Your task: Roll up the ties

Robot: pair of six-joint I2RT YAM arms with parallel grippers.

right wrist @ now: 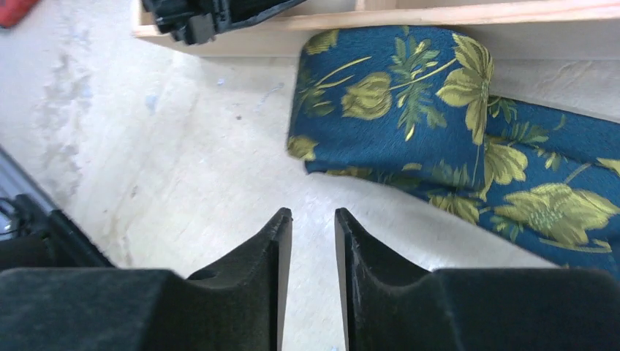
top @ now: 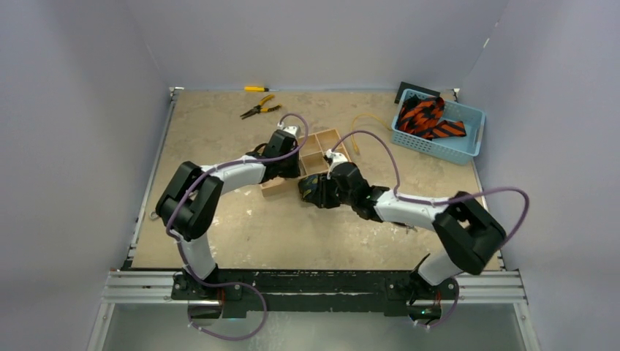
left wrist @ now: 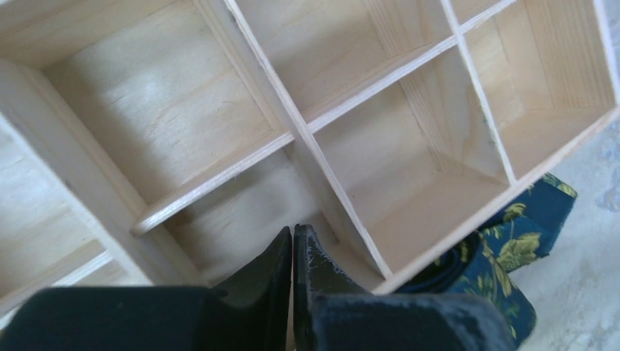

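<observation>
A navy tie with gold leaves [right wrist: 387, 95] lies folded on the table against the near wall of a wooden divided box [top: 325, 139], with a longer flat band extending beside it. My right gripper is part open just short of the fold, nothing between its fingers. My left gripper is shut over the box's compartments, nothing visible between its fingers.
A blue basket [top: 460, 150] with orange and dark striped ties [top: 418, 115] sits back right. Pliers [top: 256, 108], a yellow screwdriver [top: 256, 88] and a yellow cable [top: 354, 131] lie at the back. The front middle of the table is bare.
</observation>
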